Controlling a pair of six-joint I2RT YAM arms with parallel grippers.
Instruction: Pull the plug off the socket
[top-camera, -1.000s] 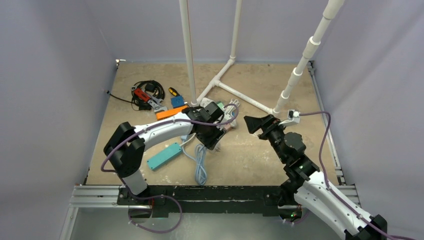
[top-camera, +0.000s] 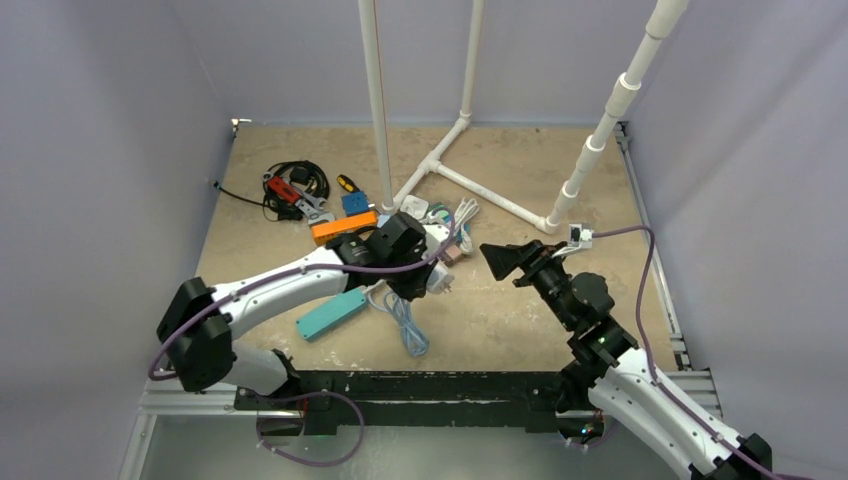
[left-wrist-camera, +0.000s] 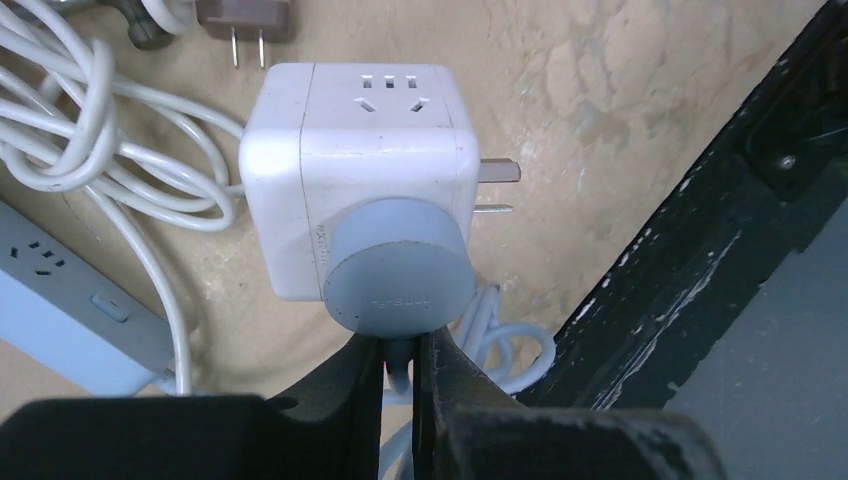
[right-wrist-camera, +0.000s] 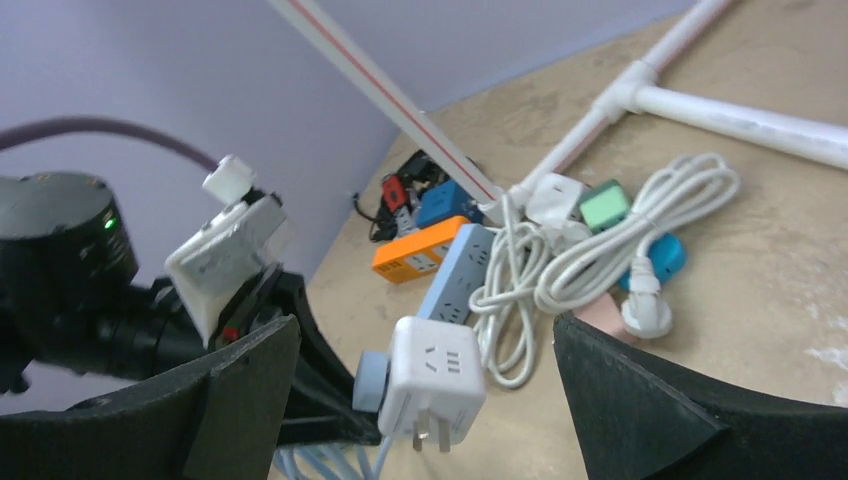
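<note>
A round light-blue plug (left-wrist-camera: 400, 265) sits in one face of a white cube socket (left-wrist-camera: 375, 180). My left gripper is shut on the plug at its cord end. In the top view the cube (top-camera: 440, 277) shows at the tip of the left arm. The right wrist view has the cube (right-wrist-camera: 436, 375) with its metal prongs pointing down and the plug (right-wrist-camera: 370, 382) still in its side. My right gripper is open, apart from the cube, with nothing between its fingers.
A teal power strip (top-camera: 332, 316) and a coiled blue cord (top-camera: 408, 328) lie below the left arm. White cable bundles (right-wrist-camera: 640, 235), small adapters and an orange strip (right-wrist-camera: 420, 249) lie farther back. White pipes (top-camera: 490, 195) cross the rear. The table's right side is mostly clear.
The left arm has swung and shifted, its elbow moving left and toward the front edge, and the cube shows more clearly. The blue cord has shifted. The right gripper has moved slightly left.
</note>
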